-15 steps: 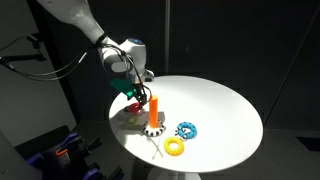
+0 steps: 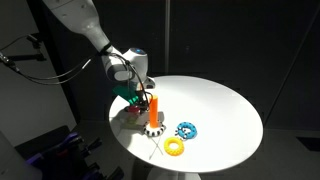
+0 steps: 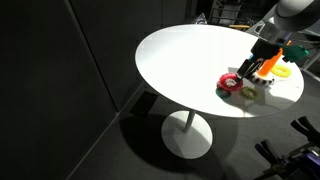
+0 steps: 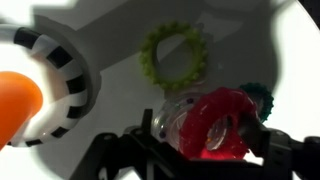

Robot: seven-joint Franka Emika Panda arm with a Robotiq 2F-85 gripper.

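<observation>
In the wrist view a red ring (image 4: 222, 112) lies at my gripper, among the dark fingers, with something clear beside it. Whether the fingers press on the ring cannot be made out. The second exterior view has the red ring (image 3: 230, 82) near the round table's edge, with the gripper (image 3: 243, 75) right at it. From the first exterior view, the red ring (image 2: 133, 110) is small and partly hidden by the arm.
An orange cone (image 2: 154, 112) stands upright in a black-and-white ring (image 2: 154, 130). A blue ring (image 2: 186, 130) and a yellow ring (image 2: 174, 146) lie beyond it. A yellow-green ring (image 4: 178, 78) and a teal ring (image 4: 261, 99) are near the red one. The white table (image 2: 225, 110) is clear elsewhere.
The arm has come down a little over the red ring. The cone and the blue and yellow rings have not moved.
</observation>
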